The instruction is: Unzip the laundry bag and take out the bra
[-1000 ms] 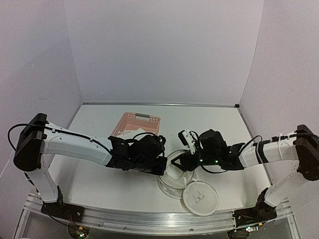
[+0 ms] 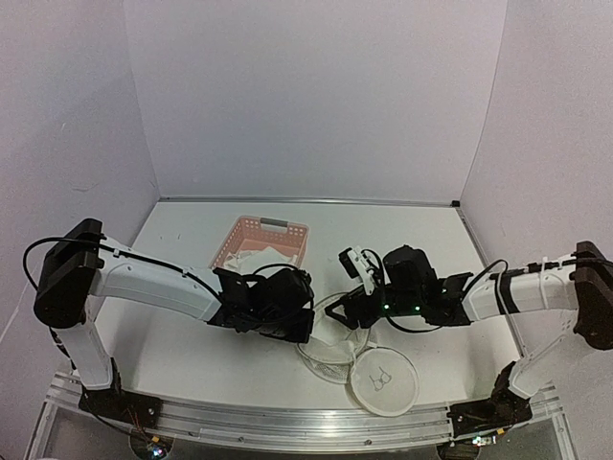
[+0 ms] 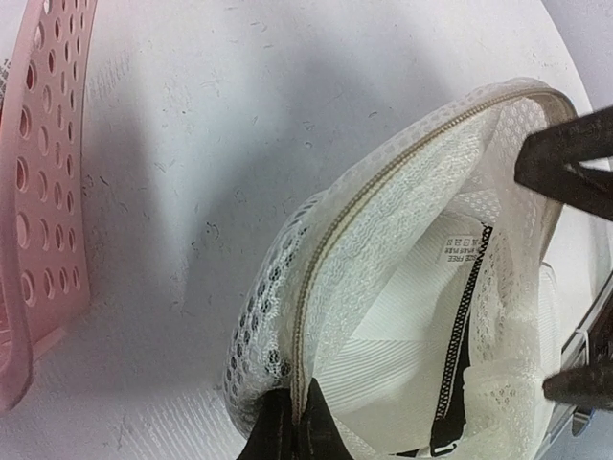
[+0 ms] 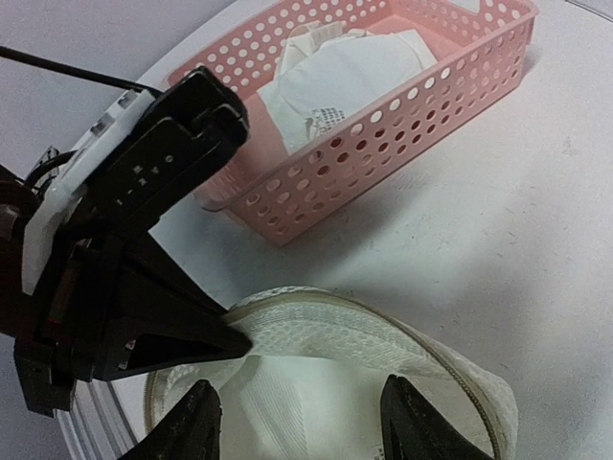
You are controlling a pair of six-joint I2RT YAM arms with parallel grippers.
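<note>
The white mesh laundry bag (image 3: 330, 225) stands unzipped, its zipper-edged mouth gaping and its round lid (image 2: 383, 381) folded down toward the table's front. At the left side of the mouth, my left gripper is shut with the thin zippered rim between its fingertips. Inside lies white ribbed cloth (image 3: 383, 369), apparently the bra, with a printed label and a black zigzag-edged strip (image 3: 462, 331). My right gripper is open over the mouth. White cloth shows below its spread fingers (image 4: 412, 422), none visibly gripped.
A pink perforated basket (image 2: 295, 244) holding white cloth (image 4: 350, 77) stands behind and left of the bag. The left arm reaches in front of it. Table surface (image 2: 421, 225) at the back right is clear.
My left gripper and the bag rim shifted slightly left.
</note>
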